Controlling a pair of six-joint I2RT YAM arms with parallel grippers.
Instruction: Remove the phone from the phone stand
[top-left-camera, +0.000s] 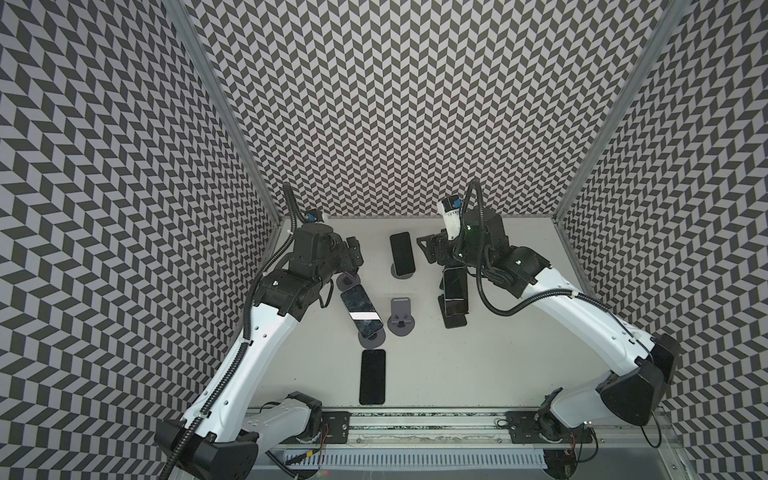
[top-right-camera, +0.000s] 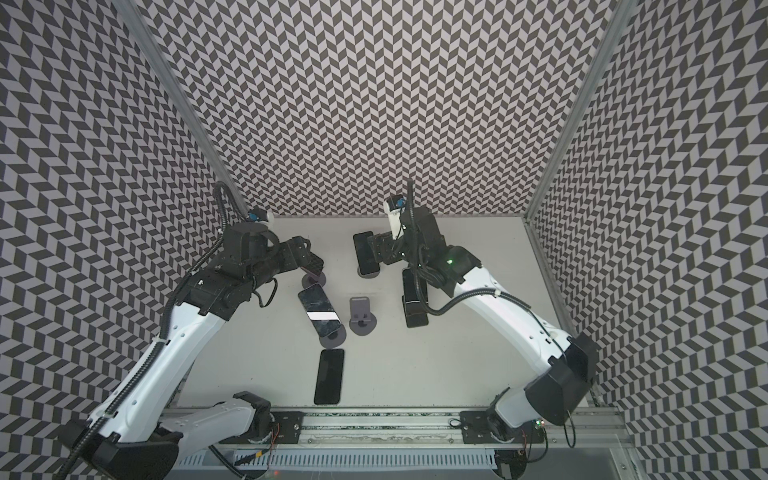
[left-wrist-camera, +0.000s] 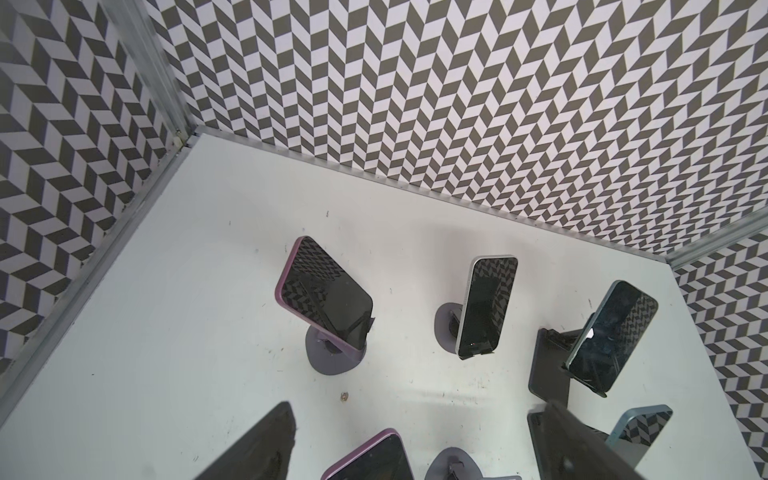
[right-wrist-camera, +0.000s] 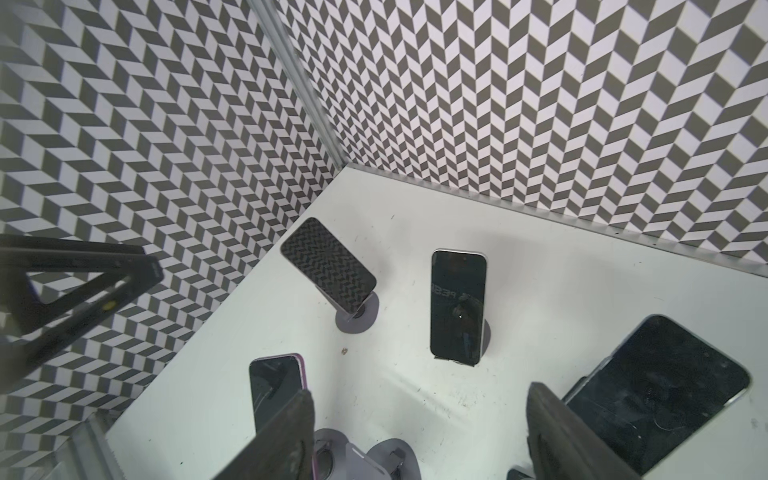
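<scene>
My left gripper is open with its fingers wide apart and nothing between them. At the back left, a pink-edged phone (left-wrist-camera: 328, 292) leans on a round-based grey stand (left-wrist-camera: 332, 356), partly covered by the left gripper in the top left view. My right gripper is likewise open and empty. Beyond it, a phone (right-wrist-camera: 458, 304) rests on a stand (top-left-camera: 404, 274) at the back centre. Another phone (top-left-camera: 362, 309) with a bright reflection sits on a stand (top-left-camera: 372, 338) left of centre. Two phones on stands are at the right, one dark phone (right-wrist-camera: 660, 388) large in the right wrist view.
An empty grey stand (top-left-camera: 401, 316) occupies the middle of the table. A dark phone (top-left-camera: 372, 376) is near the front edge, with no stand visible under it. The front right table surface (top-left-camera: 504, 360) is bare. Patterned walls enclose the back and sides.
</scene>
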